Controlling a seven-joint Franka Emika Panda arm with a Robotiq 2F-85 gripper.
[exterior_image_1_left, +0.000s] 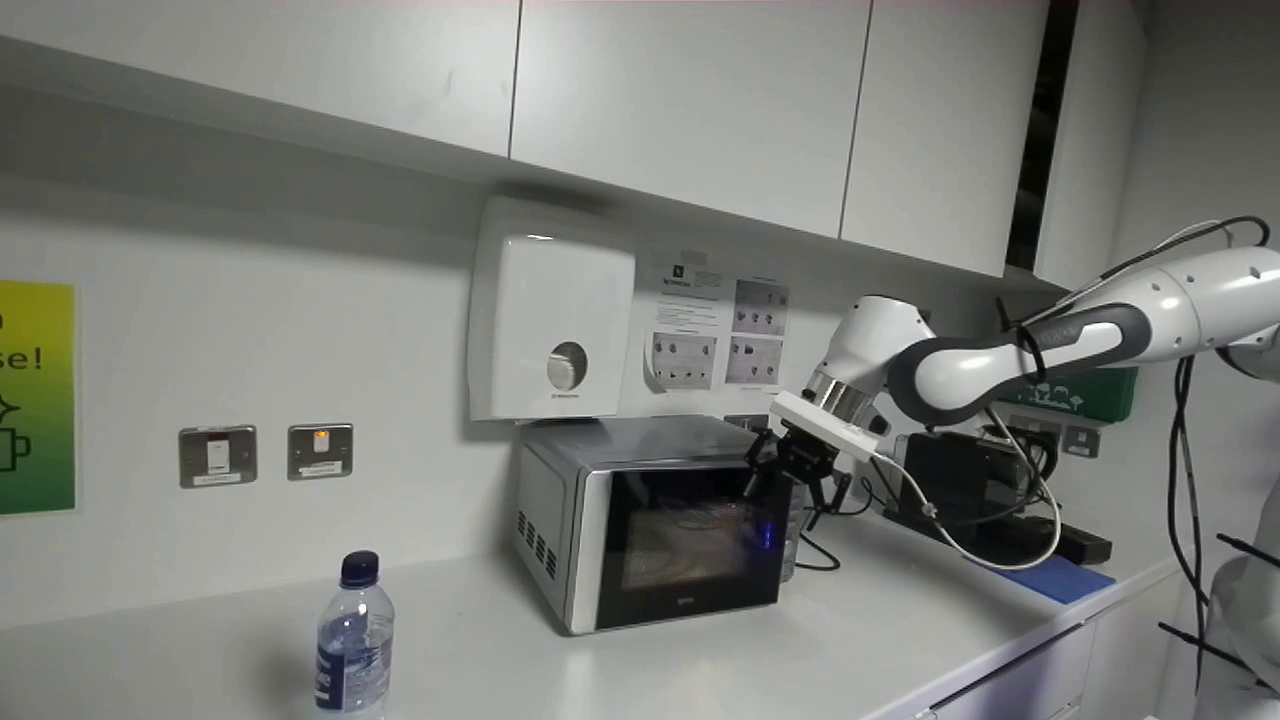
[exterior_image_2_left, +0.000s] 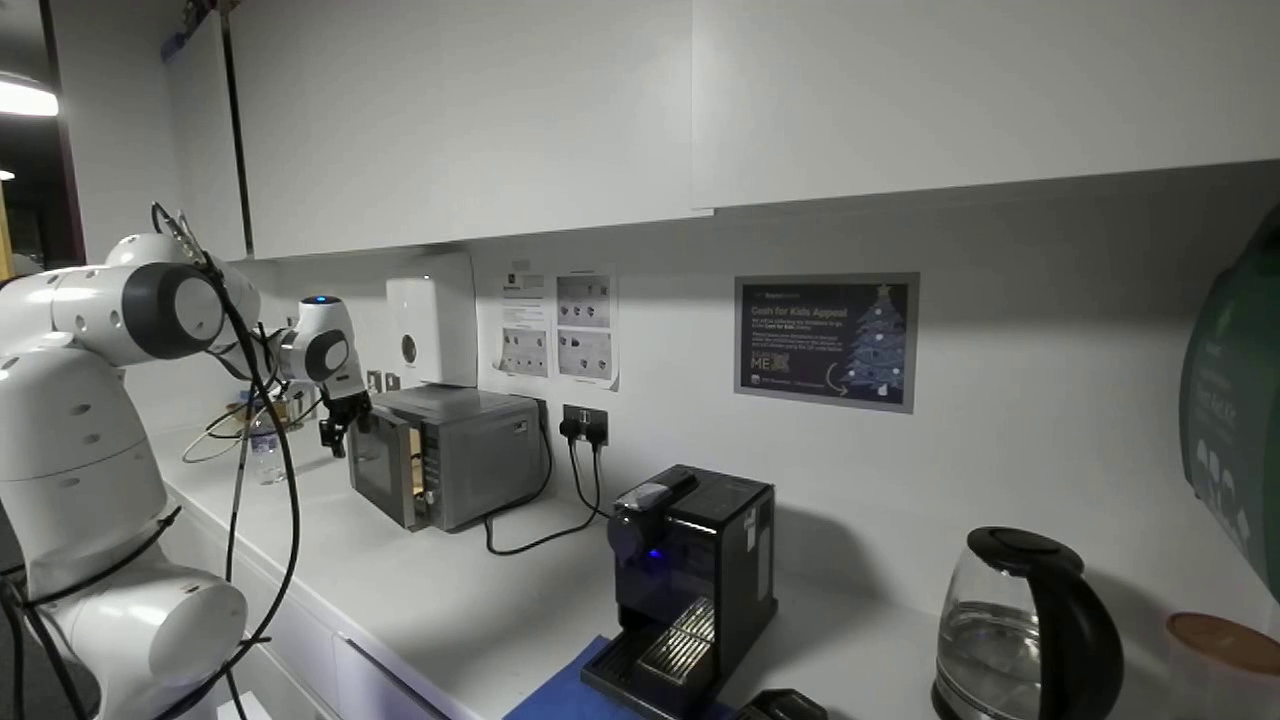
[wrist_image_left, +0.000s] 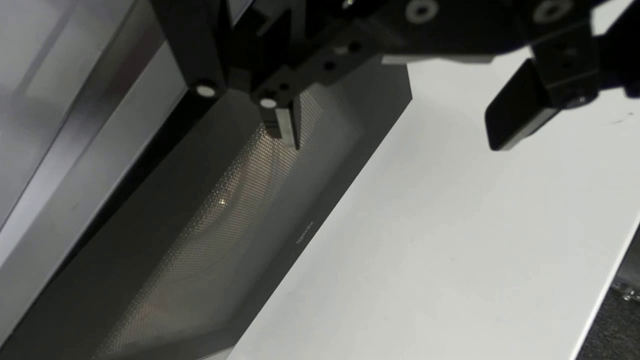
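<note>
A silver microwave (exterior_image_1_left: 654, 444) with a dark glass door (exterior_image_1_left: 696, 564) stands on the counter. Exterior view 2 shows the door (exterior_image_2_left: 386, 462) ajar, with a lit strip of the interior behind it. My gripper is open, its fingers wide apart and nothing between them. One finger (wrist_image_left: 289, 127) lies over the outer face of the door in the wrist view; whether it touches cannot be told. The other finger (wrist_image_left: 516, 111) is out over the white counter. In exterior view 1 the gripper (exterior_image_1_left: 786, 506) is at the door's upper right corner.
A water bottle (exterior_image_1_left: 355, 642) stands left of the microwave. On the other side are a coffee machine (exterior_image_2_left: 702, 576) on a blue mat (exterior_image_2_left: 558, 684) and a kettle (exterior_image_2_left: 996, 624). Cables (exterior_image_2_left: 534, 550) trail behind the microwave. Counter (wrist_image_left: 444, 252) before the door is clear.
</note>
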